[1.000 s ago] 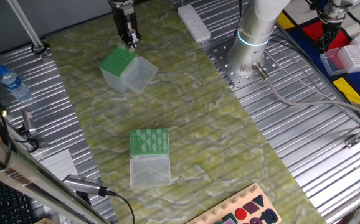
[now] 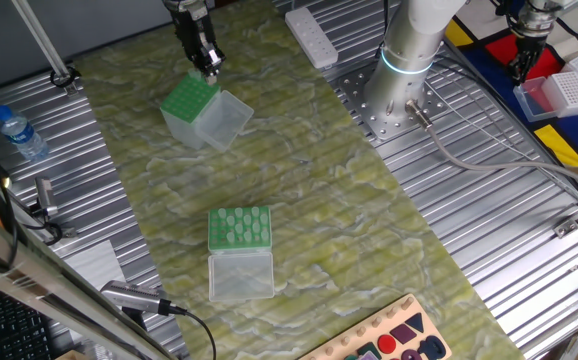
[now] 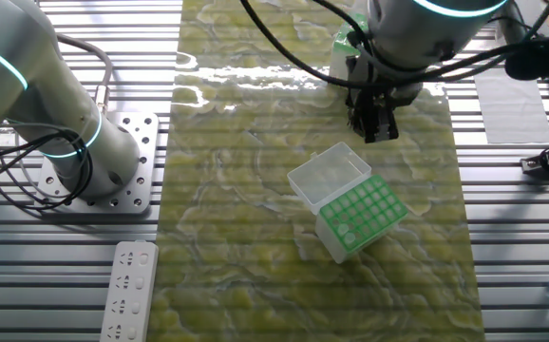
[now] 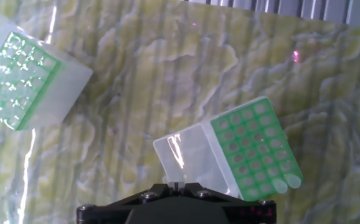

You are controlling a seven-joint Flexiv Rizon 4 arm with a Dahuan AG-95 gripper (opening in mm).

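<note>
My gripper appears shut in the wrist view, its fingers meeting at the bottom of the frame. A small pale spot shows at the fingertips; whether anything is held there is unclear. Below it in that view lies an open box with a green rack (image 4: 255,149) and a clear lid (image 4: 195,158); two pale tips (image 4: 287,183) stand at one corner of the mostly empty rack. A second box with a green rack (image 4: 19,81), at the left, holds many shiny tips. In exterior view 1 the gripper (image 2: 210,72) hangs by the far box (image 2: 191,98); the tip-filled box (image 2: 239,229) stands nearer.
A wooden shape board (image 2: 379,335) lies at the near edge. A power strip (image 2: 311,38) and the arm's base plate (image 2: 379,105) sit beside the green mat. Between the two boxes the mat (image 2: 209,175) is clear.
The arm above the gripper has shifted slightly left in exterior view 1, while the fingertips stay near the far box. Both boxes are where they were.
</note>
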